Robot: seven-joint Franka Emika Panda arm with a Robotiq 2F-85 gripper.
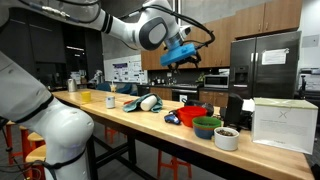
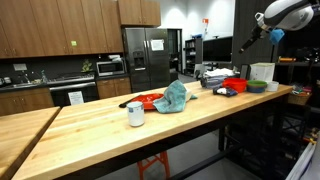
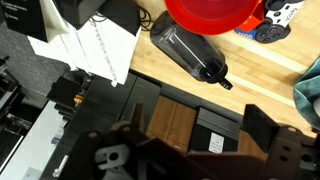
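Observation:
My gripper (image 1: pixel 205 47) hangs high above the long wooden table, clear of everything on it. Its two fingers (image 3: pixel 127 147) are spread wide in the wrist view, with nothing held between them. Below, the wrist view shows a red bowl (image 3: pixel 208 12) at the top edge and a black bottle-like object (image 3: pixel 188 52) lying on the wood. A teal cloth (image 3: pixel 309 92) reaches in from the right. From the second exterior side, that cloth (image 2: pixel 175 98) lies heaped on the tabletop.
Green and blue bowls (image 1: pixel 206 131), a white bowl (image 1: pixel 227 139) and a large white box (image 1: pixel 283 123) stand along the near right table edge. A white mug (image 2: pixel 135 114) stands apart. Much of the tabletop (image 2: pixel 75 140) is bare.

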